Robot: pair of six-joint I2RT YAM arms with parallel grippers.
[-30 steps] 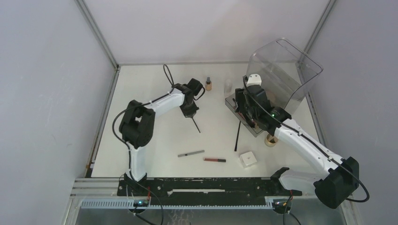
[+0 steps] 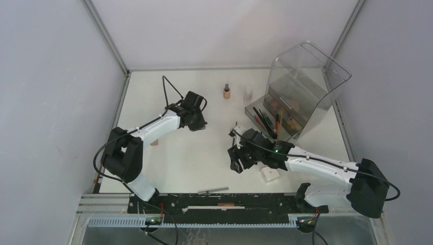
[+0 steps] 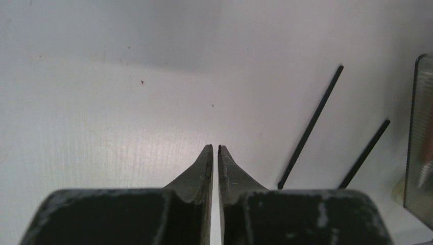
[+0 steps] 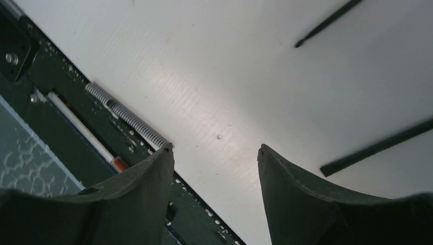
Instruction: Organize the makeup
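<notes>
The clear organizer (image 2: 311, 76) stands at the back right, brushes in its front tray. My left gripper hangs over bare table at centre-left, fingertips close together, nothing seen between them. In the left wrist view two dark sticks, a longer (image 3: 310, 125) and a shorter (image 3: 364, 154), lie to its right. My right gripper stands open above the front middle, empty. A silver pen (image 2: 213, 190) lies at the front edge, also a ribbed silver item (image 4: 127, 117) in the right wrist view. A small foundation bottle (image 2: 226, 93) stands at the back.
A white box (image 2: 270, 174) sits at front right. A clear item (image 2: 248, 95) stands beside the bottle. A tan item (image 2: 154, 143) is partly behind the left arm. The dark rail (image 2: 178, 204) runs along the front edge. The left side is mostly clear.
My left gripper has moved left. My right gripper has come down from the organizer toward the front middle. The silver pen has shifted toward the front edge; the red pen has left the tabletop.
</notes>
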